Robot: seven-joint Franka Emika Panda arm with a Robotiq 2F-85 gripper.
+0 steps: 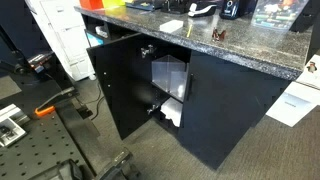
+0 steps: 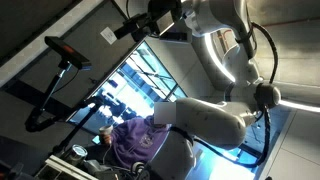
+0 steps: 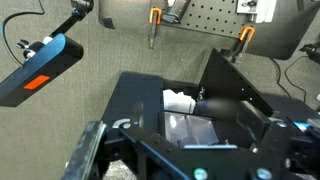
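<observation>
A black cabinet (image 1: pixel 225 115) stands under a speckled stone counter, with one door (image 1: pixel 122 85) swung out on metal hinges. Inside the opening are a clear plastic container (image 1: pixel 169 75) and a white item (image 1: pixel 172 110) below it. From above, the wrist view shows the same clear container (image 3: pixel 190 130) and white item (image 3: pixel 178 102) between dark panels. My gripper spans the bottom of that view, its fingers spread apart with nothing seen held between them. Its base hides part of the cabinet. At upper centre of exterior view 2 is my gripper's dark end (image 2: pixel 145 22), but whether the gripper is open or shut is unclear.
A black perforated table (image 1: pixel 45 150) with orange-handled clamps (image 1: pixel 45 111) stands opposite the cabinet. Small objects and a clear bin (image 1: pixel 278 13) sit on the counter (image 1: pixel 215 40). Grey carpet (image 3: pixel 110 55) lies open between table and cabinet.
</observation>
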